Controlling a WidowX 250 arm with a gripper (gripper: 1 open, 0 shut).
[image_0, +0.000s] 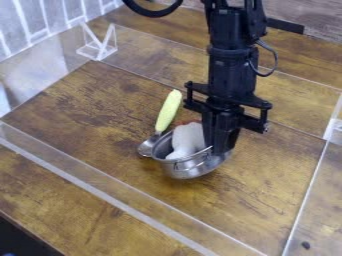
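A steel bowl (190, 167) sits on the wooden table at the centre, a white rounded item (186, 137) inside it. My black gripper (214, 140) is at the bowl's right rim, its fingertips shut; whether the rim is between them is hard to tell. To the left of the bowl lies a metal spoon with a pale yellow-green handle (146, 148).
The wooden table (74, 105) is otherwise clear to the left and front. Transparent panels edge it at the left and right. A white bracket (99, 42) stands at the back left.
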